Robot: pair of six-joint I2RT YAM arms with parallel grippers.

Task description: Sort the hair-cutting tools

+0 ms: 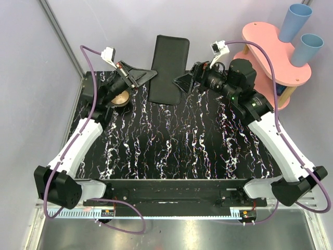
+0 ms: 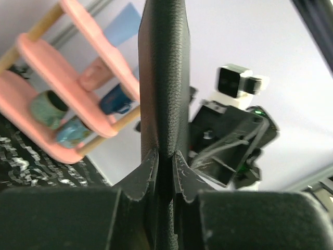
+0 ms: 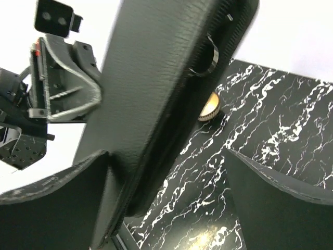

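Observation:
A black zippered case (image 1: 169, 67) is held up above the table, tilted, its broad side toward the top view. My left gripper (image 1: 152, 75) is shut on its left edge; in the left wrist view the case (image 2: 165, 78) rises from between the two fingers. On the other side, my right gripper (image 1: 182, 82) is at the case's right edge. Seen from the right wrist, its fingers (image 3: 276, 192) stand wide open, with the case (image 3: 151, 88) near the left one; whether they touch cannot be told. Whatever is inside the case is hidden.
At the back right stands a pink tiered shelf (image 1: 276, 47) with blue cups (image 1: 307, 49) on top and several mugs lower down. A round golden-topped object (image 1: 120, 98) sits at the table's back left. The front of the marble-patterned table (image 1: 166, 156) is clear.

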